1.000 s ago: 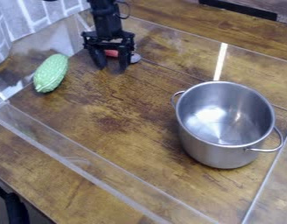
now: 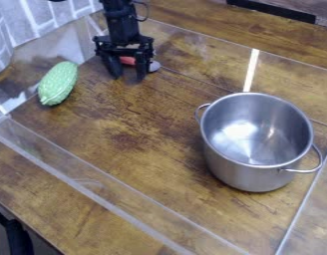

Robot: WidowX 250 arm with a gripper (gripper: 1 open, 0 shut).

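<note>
At the top of the camera view my dark gripper [image 2: 125,58] is lowered to the wooden surface over a small red and white object [image 2: 144,63], which it partly hides. I cannot tell whether the fingers are open or shut on it. A pale green corn-shaped object [image 2: 57,83] lies to the left, apart from the gripper. A large steel pot [image 2: 255,138] with two handles stands at the right.
The wooden table [image 2: 133,169] is clear in the middle and front. Pale, translucent strips border the work area on several sides.
</note>
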